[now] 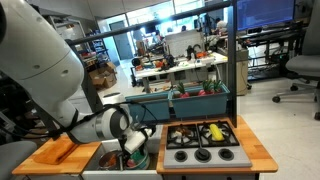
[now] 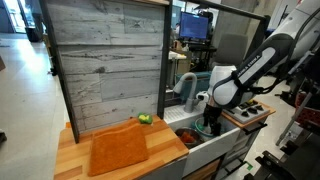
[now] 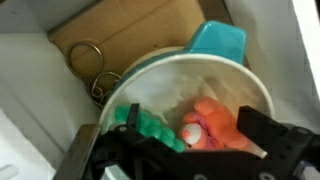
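Note:
Directly beneath my gripper in the wrist view is a white bowl with a teal handle (image 3: 218, 40). Inside the bowl lie a green bumpy toy (image 3: 150, 126) and an orange toy with a pale patch (image 3: 215, 122). The two dark fingers stand wide apart over the bowl's near part, and nothing is gripped between them. In exterior view 1 the gripper (image 1: 132, 146) reaches down into the sink basin, partly covering the bowl (image 1: 138, 161). From the other side, the gripper (image 2: 206, 126) appears low over the same basin.
Basin walls (image 3: 35, 75) rise close on both sides. A pair of metal rings (image 3: 90, 68) lies on brown board beside the bowl. A stove (image 1: 203, 147) stands right of the basin, an orange cloth (image 2: 118, 148) on the other counter, and a reddish bowl (image 2: 188, 137) in the basin.

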